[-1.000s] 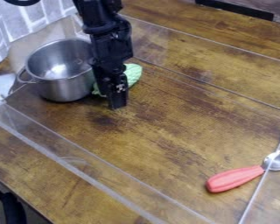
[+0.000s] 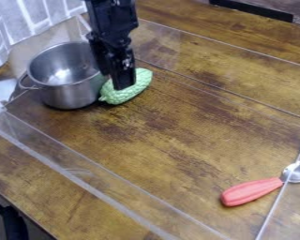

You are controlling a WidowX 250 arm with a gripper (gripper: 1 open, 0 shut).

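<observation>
My black gripper [image 2: 119, 77] is raised over a green textured object [image 2: 127, 89], which lies on the wooden table beside a steel pot [image 2: 65, 75]. The gripper's fingertips are at the object's upper left, near the pot's right rim. Whether the fingers are open or shut is hard to see from this angle.
A spoon with a red handle [image 2: 250, 191] lies at the lower right. The middle of the wooden table [image 2: 178, 150] is clear. Clear panels run along the left and right, and a white item sits at the far left.
My gripper has moved upward in the view, away from the table in front of the green object, uncovering more of that object.
</observation>
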